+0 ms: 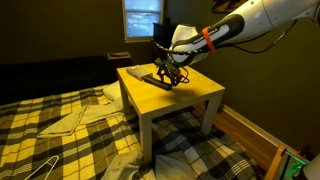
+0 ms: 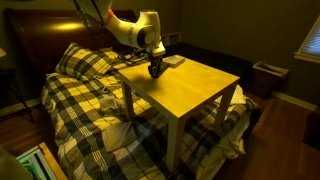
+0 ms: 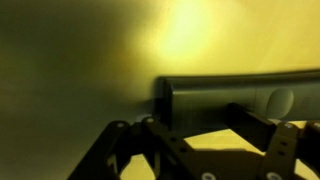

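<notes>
A long dark bar-like object with a round grey spot [image 3: 280, 102] runs from the middle to the right edge of the wrist view. In exterior view 1 a dark bar [image 1: 155, 82] lies on the yellow-lit table [image 1: 165, 100]. My gripper is low over the bar, its fingertips apart, one by the bar's left end and the other overlapping the bar farther right. Whether either finger touches the bar cannot be made out. From exterior view 2, the gripper [image 2: 155, 69] is over the table's far left part, and the bar is not clear there.
A pale flat item [image 2: 173, 61] lies near the table's back edge. A bed with a checked blanket [image 2: 85, 60] stands under the table. Most of the tabletop [image 2: 195, 85] is bare.
</notes>
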